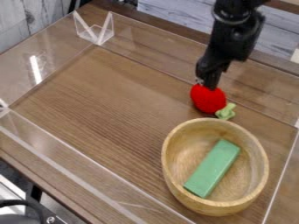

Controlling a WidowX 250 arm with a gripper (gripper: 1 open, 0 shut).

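My black gripper [212, 78] hangs open just above a red round object [208, 98], which rests on the wooden surface beside a small light-green piece [226, 112]. Below them a wooden bowl [186, 185] holds a green rectangular block [212, 168].
A clear plastic object [96, 28] stands at the upper left. The left and middle of the wooden surface [87, 109] are clear. A black cable lies at the lower left corner.
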